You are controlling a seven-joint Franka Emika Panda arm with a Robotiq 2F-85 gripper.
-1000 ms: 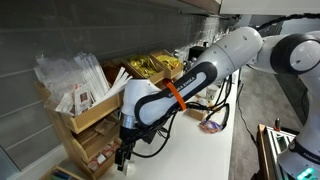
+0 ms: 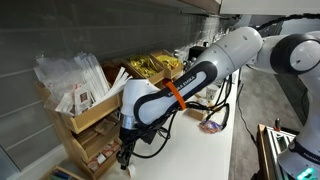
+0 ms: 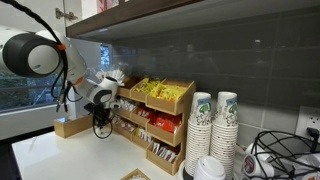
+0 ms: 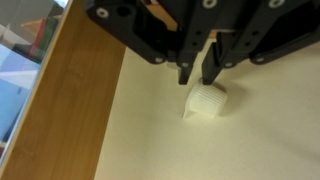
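In the wrist view, a small white ribbed piece lies on the pale table just beyond my fingertips. My gripper points down at it, its dark fingers partly apart with a narrow gap. The right finger overlaps the near edge of the piece in this view; whether they touch is unclear. From the side, the gripper is low over the table in front of the wooden shelf, and its tips are too small to make out.
The wooden shelf with packets and utensils runs along the wall. Its wooden edge stands close to the left of my gripper. White cup stacks are farther along. The table's open middle is mostly clear.
My gripper has shifted very slightly near the table, seemingly a little upward. The rest of the scene looks the same.
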